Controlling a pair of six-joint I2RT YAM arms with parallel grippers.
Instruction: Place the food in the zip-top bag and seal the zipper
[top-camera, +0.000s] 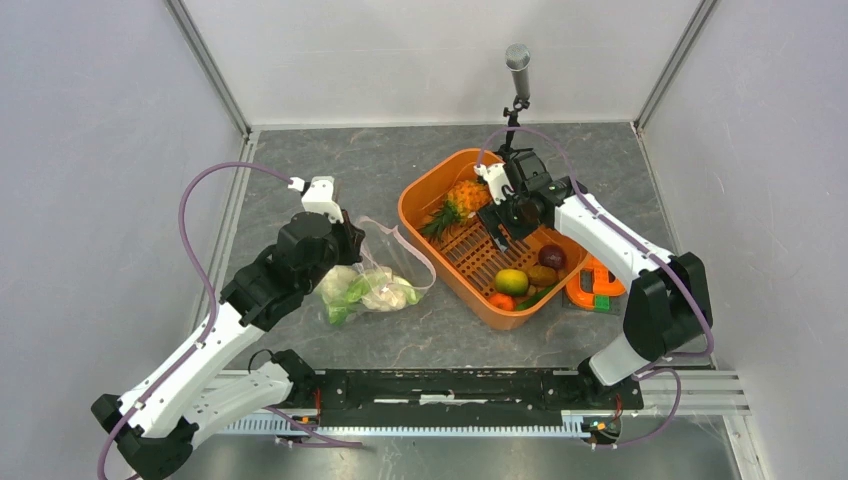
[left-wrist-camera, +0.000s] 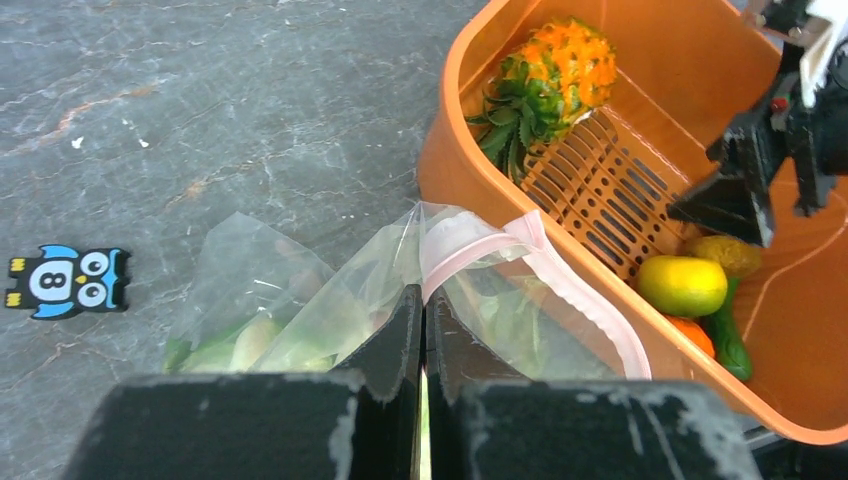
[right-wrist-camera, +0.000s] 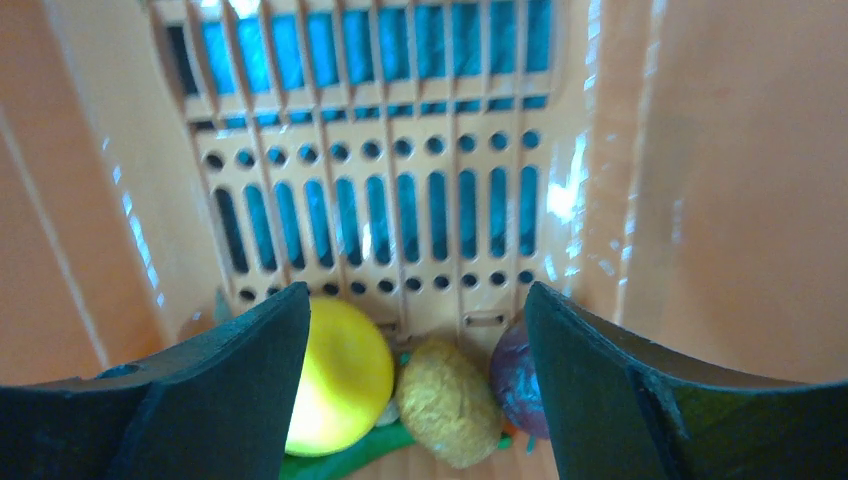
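Note:
A clear zip top bag (top-camera: 424, 262) with cauliflower (top-camera: 384, 290) and green leaves inside lies left of the orange basket (top-camera: 476, 306). My left gripper is shut on the bag's rim beside its pink zipper strip (left-wrist-camera: 584, 290). Inside the basket are a pineapple (left-wrist-camera: 560, 85), a yellow-green fruit (right-wrist-camera: 340, 375), a brown potato-like item (right-wrist-camera: 447, 405), a dark purple item (right-wrist-camera: 518, 380), an orange fruit (top-camera: 501, 301) and a green vegetable (left-wrist-camera: 728, 335). Over the basket, my right gripper stands part open, its fingers well apart and empty above the food.
An orange-and-green tool (top-camera: 598, 288) lies against the basket's right side. Behind the basket stands a microphone on a tripod (top-camera: 518, 75). An owl-shaped tag (left-wrist-camera: 70, 281) rests on the table to the left. The table behind the bag is clear.

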